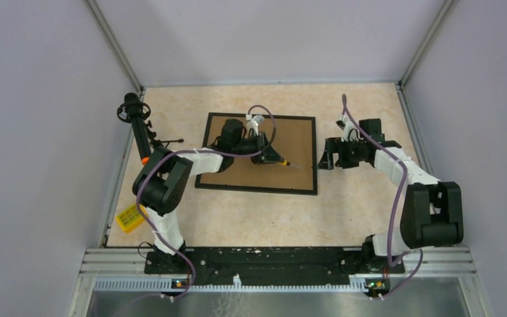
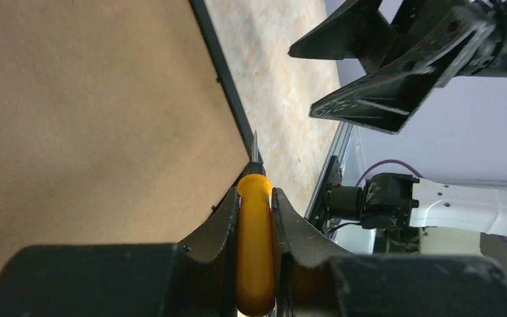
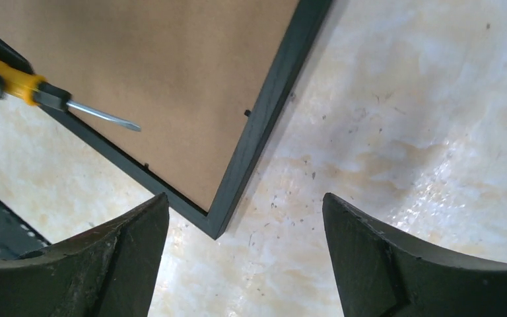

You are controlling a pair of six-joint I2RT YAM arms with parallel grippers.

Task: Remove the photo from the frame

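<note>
The dark frame [image 1: 316,185] lies back side up, its brown backing board [image 1: 237,175] showing small dark tabs along the edge. My left gripper [image 1: 270,156] is over the board's right half, shut on a yellow screwdriver [image 2: 255,238] whose tip points at the frame's right side. My right gripper [image 1: 327,155] hangs open just right of the frame; in its wrist view the frame's corner and right bar [image 3: 255,135] lie between and beyond the fingers. The photo itself is not visible.
A black stand [image 1: 135,122] is at the left edge, with a yellow object [image 1: 130,218] at the front left. The tabletop is clear behind the frame and in front of it.
</note>
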